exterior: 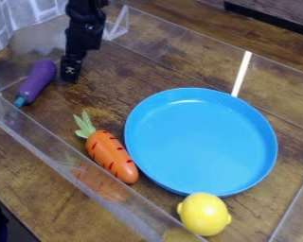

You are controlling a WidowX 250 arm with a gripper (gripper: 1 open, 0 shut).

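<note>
My black gripper (71,68) hangs low at the upper left of the camera view, just right of and behind a purple eggplant (39,79) that lies on the wooden surface. Whether its fingers stand apart is hard to make out in the dark shape. An orange toy carrot (109,151) with a green top lies lower in the middle left. A round blue plate (201,139) takes up the centre right, and a yellow lemon (204,214) sits at the bottom, below the plate.
Clear plastic walls (129,213) border the work area. Bare wood (161,66) lies open between my gripper and the plate, with a white strip (241,74) toward the upper right.
</note>
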